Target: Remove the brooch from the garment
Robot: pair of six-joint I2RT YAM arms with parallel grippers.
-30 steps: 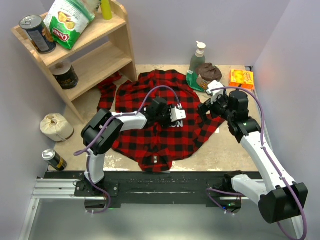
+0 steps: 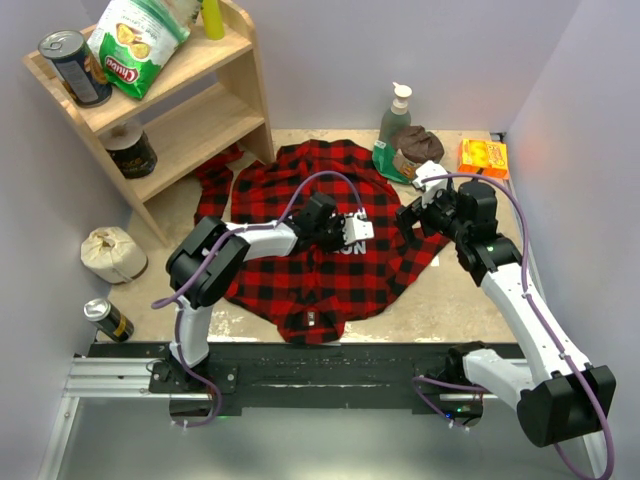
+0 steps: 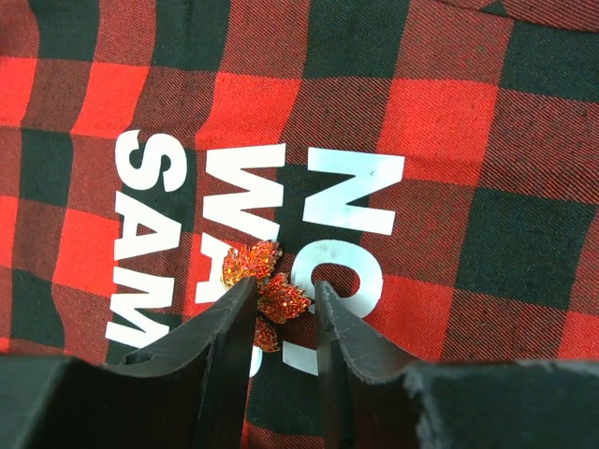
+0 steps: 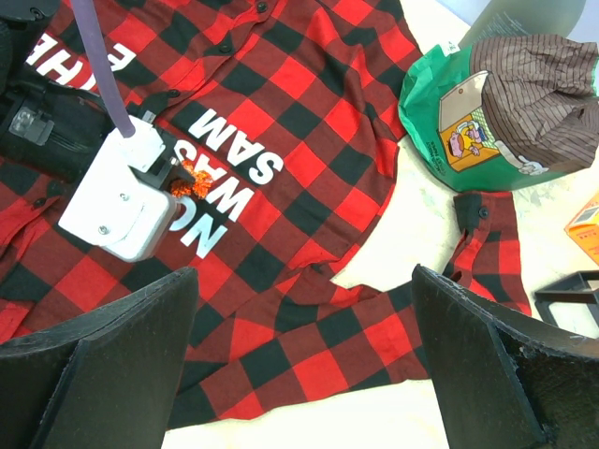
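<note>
An orange, glittering leaf-shaped brooch [image 3: 283,297] lies on the white lettering of the red-and-black checked garment [image 3: 524,234]. In the left wrist view, the fingertips of my left gripper stand around its lower right part, parted by a narrow gap; the left finger covers some of it. From the right wrist view, the brooch [image 4: 194,180] shows at the tips of the left gripper. My right gripper is wide open above a sleeve, with nothing between its fingers. In the top view the left arm hides the brooch.
A green bag with a brown top [image 2: 415,148], a pump bottle [image 2: 396,112] and an orange box [image 2: 483,157] stand at the back right. The wooden shelf [image 2: 205,125] is at the left. Bare table shows at the front right.
My left gripper has shifted very slightly to the right over the garment. The right arm, the garment and the surrounding objects look unchanged.
</note>
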